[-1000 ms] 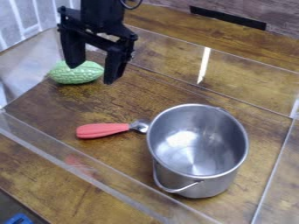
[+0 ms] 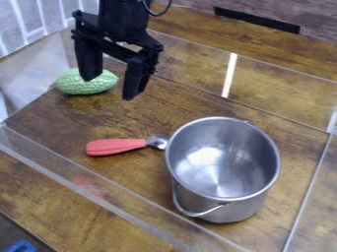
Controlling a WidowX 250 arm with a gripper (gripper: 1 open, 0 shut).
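My black gripper (image 2: 110,77) hangs over the upper left of the table, open, with its two fingers apart and nothing seen held between them. A pale green textured vegetable (image 2: 82,83) lies behind the gripper to the left, partly hidden by it. A red-handled utensil (image 2: 116,147) with a metal end lies on the wood below the gripper. A steel pot (image 2: 224,169) with a wire handle stands at the lower right.
The wooden table (image 2: 250,98) is clear at the back right and in the middle. Clear panels edge the work area at left, front and right. A blue object (image 2: 19,245) shows in the front left corner.
My gripper has shifted very slightly; the objects on the table stay where they were.
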